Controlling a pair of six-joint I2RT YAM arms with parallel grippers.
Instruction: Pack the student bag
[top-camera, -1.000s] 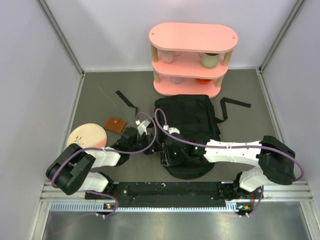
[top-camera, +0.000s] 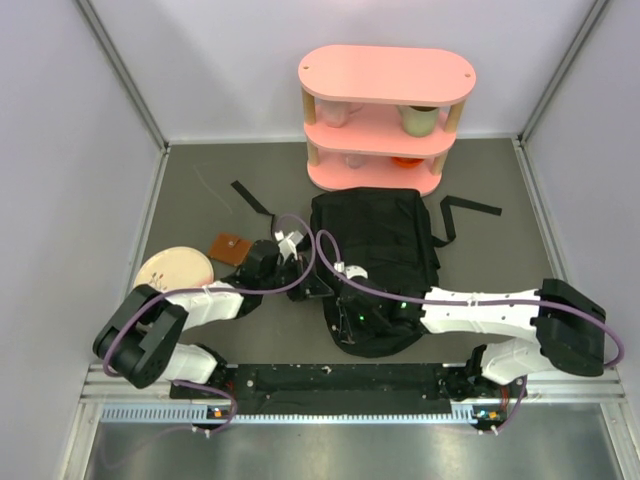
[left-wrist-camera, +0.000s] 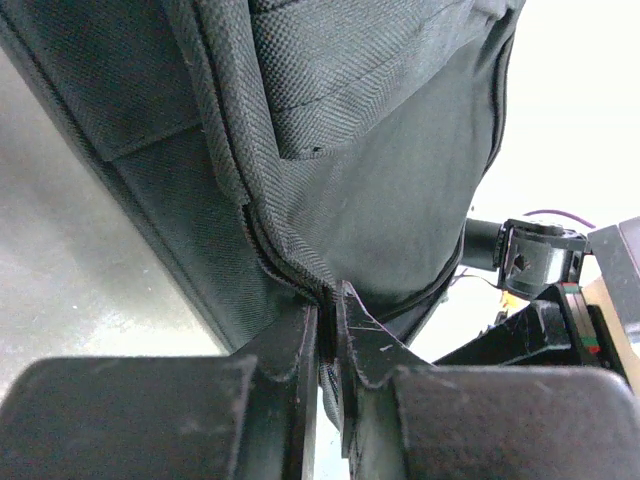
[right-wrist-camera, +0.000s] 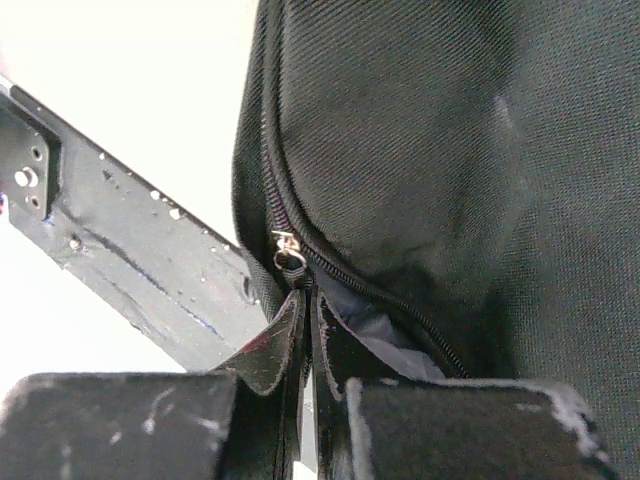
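The black student bag (top-camera: 370, 225) lies flat in the middle of the table, its lower end curving toward the front edge. At its left side my left gripper is shut on a fold of the bag's edge. My right gripper is shut on the zipper pull, whose small metal slider (right-wrist-camera: 287, 243) shows just beyond the fingertips. Beside the slider the zipper is parted, and a greyish lining (right-wrist-camera: 385, 335) shows through the gap. In the top view both fingertips are mostly hidden by the arms.
A pink shelf (top-camera: 390, 75) with pots stands behind the bag. Left of the bag lie a brown flat item (top-camera: 230, 248) and a pale round plate (top-camera: 174, 272). Black straps (top-camera: 470, 206) spread out on the table. Bare table shows at the far right.
The right gripper has moved right and slightly frontward, away from the left gripper. The left gripper has hardly moved.
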